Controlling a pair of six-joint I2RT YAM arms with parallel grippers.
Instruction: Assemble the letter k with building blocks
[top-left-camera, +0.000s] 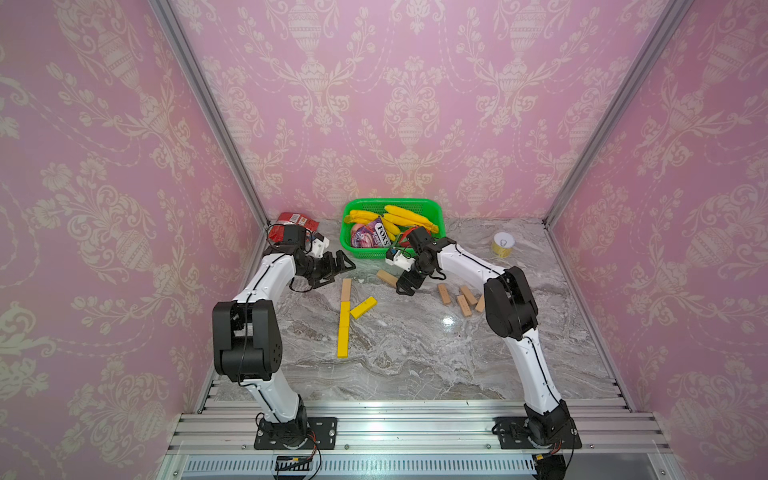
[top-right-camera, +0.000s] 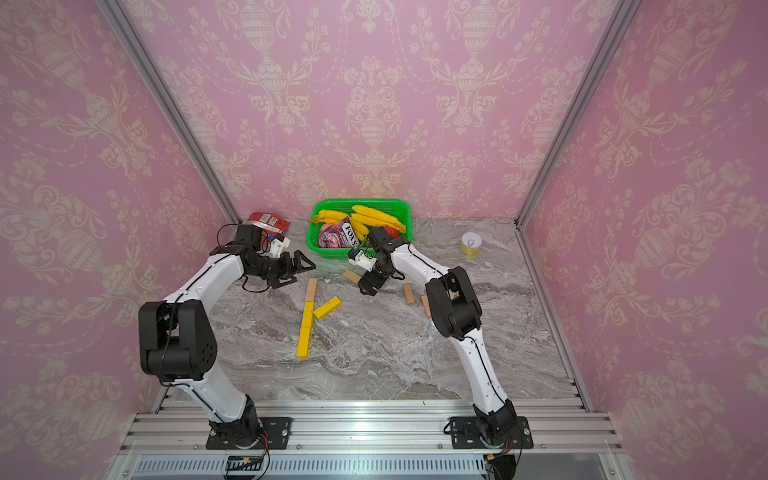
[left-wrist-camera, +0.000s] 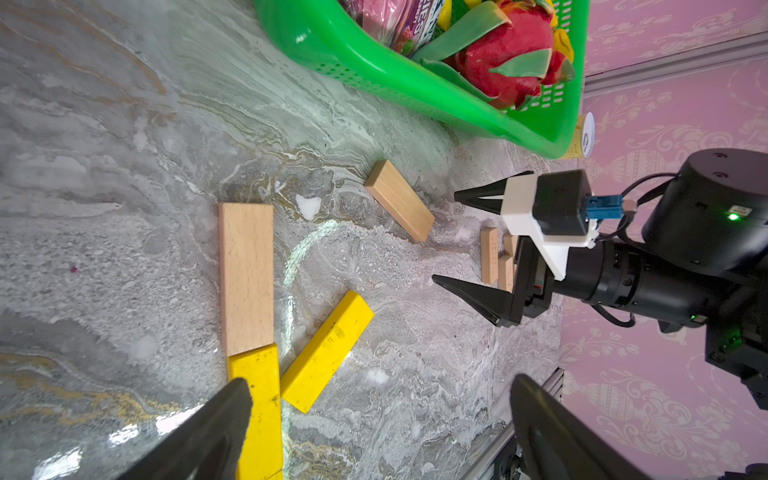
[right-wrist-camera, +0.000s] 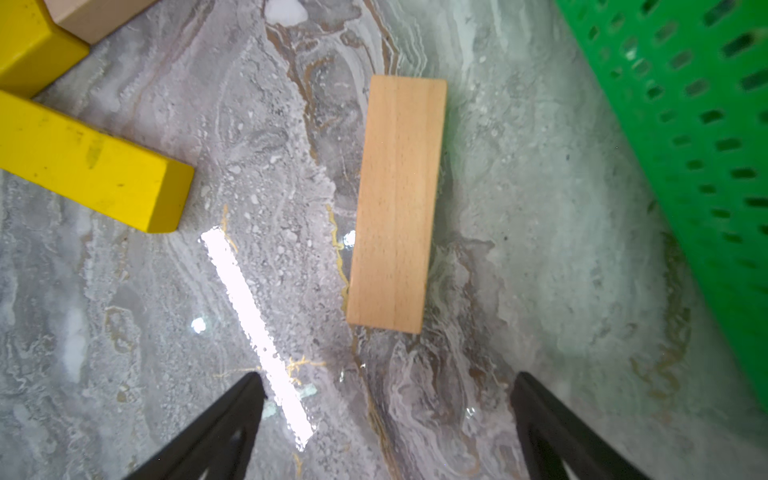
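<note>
A straight column of yellow blocks (top-left-camera: 343, 336) is topped by a wooden block (left-wrist-camera: 246, 280) at its far end. Right of the column, a yellow block (left-wrist-camera: 328, 352) lies slanted, its near end close to or touching the column. Farther right, a lone wooden block (right-wrist-camera: 397, 204) rests flat on the table near the basket. My right gripper is open, just short of that lone block, with nothing between its fingers. Open and empty, my left gripper (top-left-camera: 334, 272) hovers above the column's far end.
The green basket (top-left-camera: 349, 249) of toy fruit stands at the back. Several loose wooden blocks (top-left-camera: 464, 305) lie under the right arm. A small can (top-left-camera: 502, 245) is at the back right, a red bag (top-left-camera: 296, 219) back left. The front middle is clear.
</note>
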